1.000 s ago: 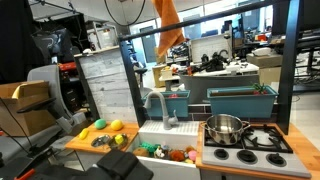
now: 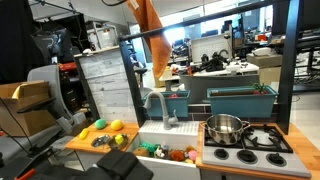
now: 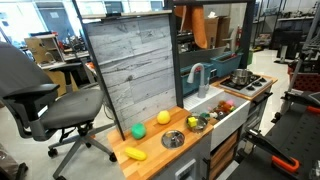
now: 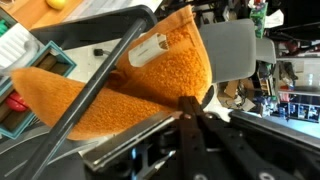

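Observation:
An orange towel (image 2: 154, 40) hangs down from the top edge of exterior view 1, reaching above and below the black rail (image 2: 205, 18). In exterior view 2 its lower part (image 3: 199, 28) shows near the rail, over the sink side. From the wrist view, the towel (image 4: 165, 75) spreads beneath the camera, a pale label on it, and the dark rail (image 4: 92, 88) crosses in front of it. My gripper is shut with its tips against the towel's edge, the cloth hanging from there. Both exterior views leave the gripper out of frame.
Below are a sink with a faucet (image 2: 160, 108), a steel pot (image 2: 226, 128) and a stove (image 2: 250, 150). A blue-grey bin (image 2: 242, 103) stands behind. A wood-look panel (image 2: 110, 88) rises left of the rail. Toy food lies on the left counter.
The towel has moved left and downward in exterior view 1 over the last second, its lower end now hanging below the rail. The counter items have stayed put.

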